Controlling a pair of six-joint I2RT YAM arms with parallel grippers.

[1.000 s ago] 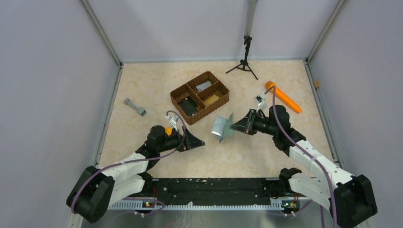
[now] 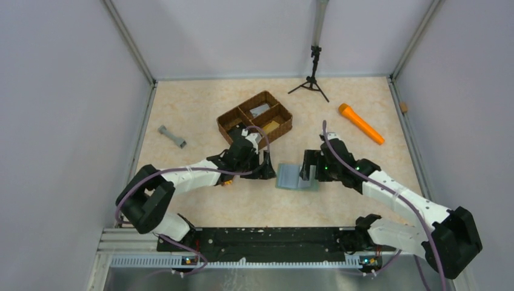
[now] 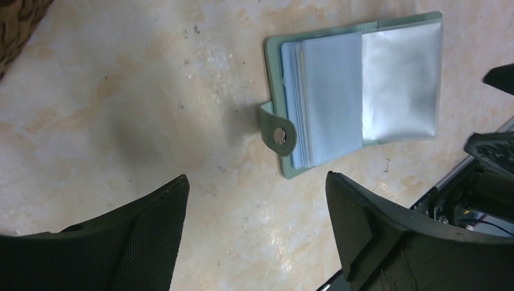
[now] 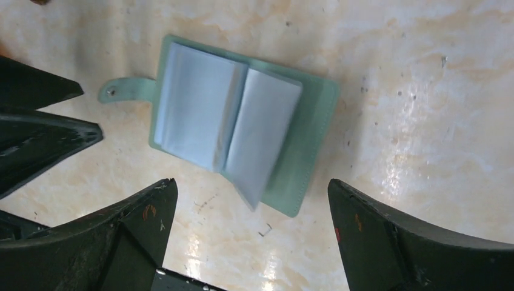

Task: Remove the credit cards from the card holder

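Note:
A green card holder (image 2: 285,187) lies spread open on the table between my two arms. In the left wrist view its pale, translucent sleeves (image 3: 332,91) fan across the cover, and a snap strap (image 3: 279,134) curls up at one edge. From the right wrist view, one sleeve (image 4: 263,124) stands partly lifted off the green cover. My left gripper is open, left of the holder, nothing between its fingers. Over the holder's right part hovers my right gripper, also open and empty. Whether cards sit inside the sleeves cannot be told.
A wicker basket (image 2: 280,106) with divided compartments stands behind the left gripper, holding flat black, grey and yellow items. A grey tool (image 2: 172,136) lies far left, an orange torch-like object (image 2: 361,123) far right. At the back stands a tripod (image 2: 313,79). The front table strip is clear.
The holder has gone from partly folded upright to lying flat and open. My left arm moved right and farther back, towards it. The right gripper shifted slightly and now hangs over the holder.

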